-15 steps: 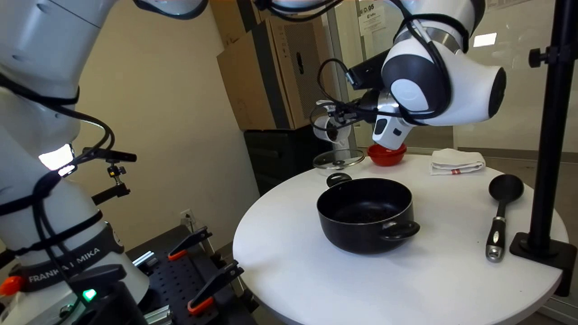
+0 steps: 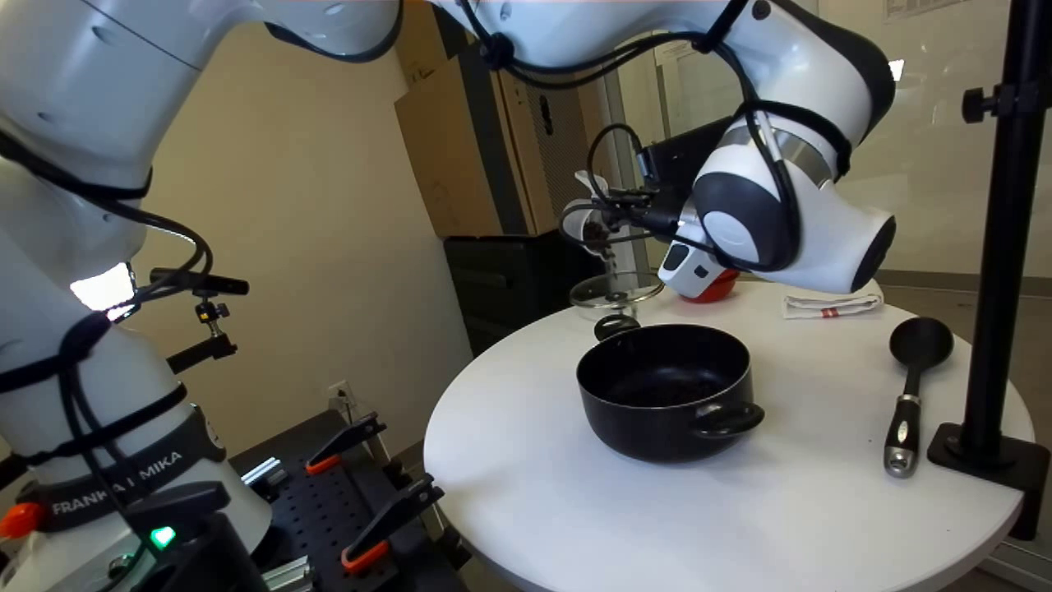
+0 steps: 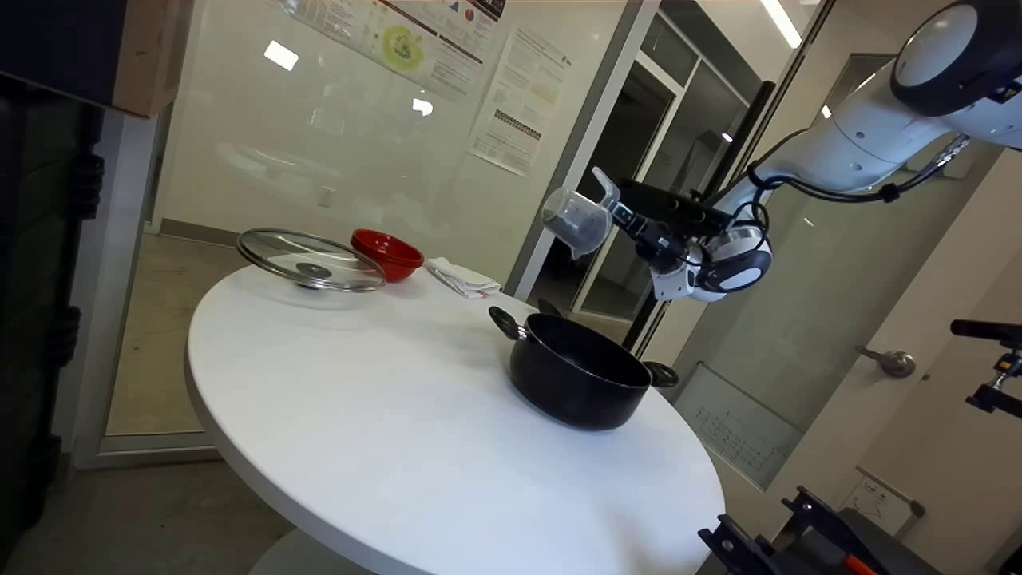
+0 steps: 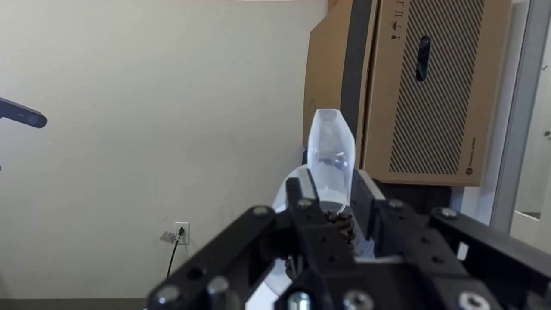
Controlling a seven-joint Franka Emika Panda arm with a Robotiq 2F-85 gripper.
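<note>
My gripper is shut on the handle of a clear plastic measuring cup (image 3: 577, 222), with one finger (image 4: 366, 191) on each side of the handle. Tilted, the cup hangs in the air above table height. Small dark brown pieces (image 4: 342, 223) show in it, partly hidden by the fingers in the wrist view. In exterior view 1 they gather at the cup's lower side. A black two-handled pot (image 2: 662, 424) stands uncovered on the white round table (image 2: 552, 474), lower than the cup. What lies on its dark floor is hard to make out.
A glass lid (image 3: 311, 260), a red bowl (image 3: 387, 254) and a folded white towel (image 3: 461, 278) lie along the table's far side. A black ladle (image 2: 913, 395) rests near a black post (image 2: 989, 247). The table's front is clear.
The wrist and forearm have come lower, and the cup has tipped further, its brown pieces shifting toward the low side. Pot, lid and ladle have stayed put.
</note>
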